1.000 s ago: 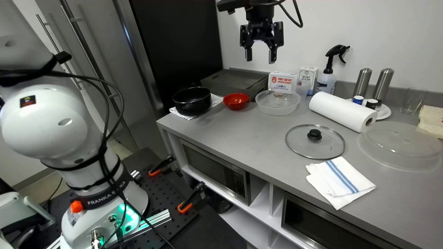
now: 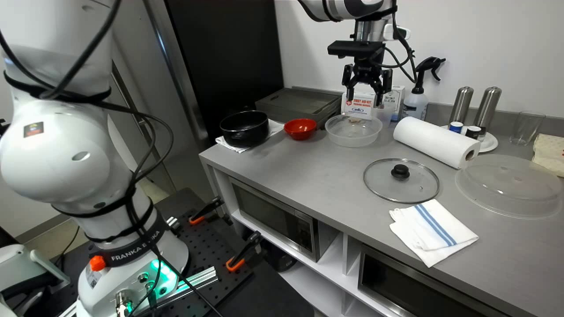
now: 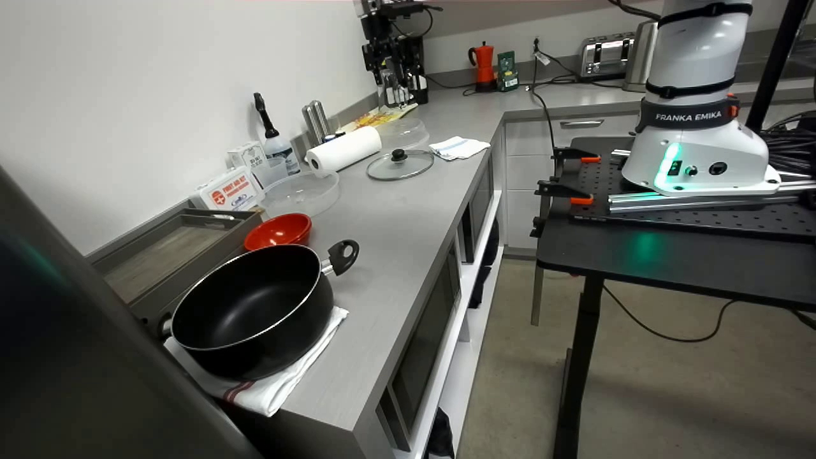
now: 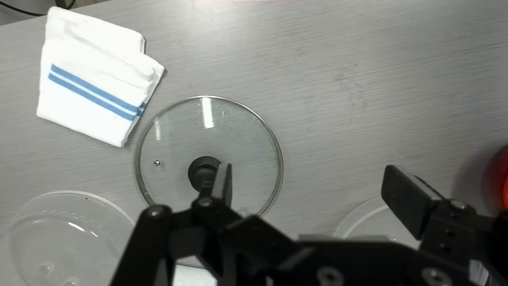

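Note:
High above the counter, my gripper [image 2: 365, 100] stands open, its fingers wide apart with nothing between them. The glass lid [image 2: 383, 182] with its black knob [image 2: 400, 171] lies flat on the counter, lower than the gripper and nearer the viewer. From the wrist, the lid [image 4: 243, 138] shows below, one finger [image 4: 222, 183] partly covering its knob. A black pot [image 3: 252, 306] sits empty on a white cloth [image 3: 294, 382] at the counter's end. Close to the pot is a red bowl [image 2: 300, 128]. Beside the lid lies a folded white towel [image 4: 90, 85] with blue stripes.
A clear container [image 2: 353, 138] stands by the first aid box [image 2: 360, 103]. A paper towel roll [image 2: 433, 141] and a clear plastic cover [image 2: 507, 187] lie behind and right of the lid. The grey tray [image 2: 298, 103] is at the back left. Mid-counter is clear.
In exterior view 1, the gripper has moved right and lower, and its wrist and upper arm now show more. It was open before as well. The objects on the counter have not moved.

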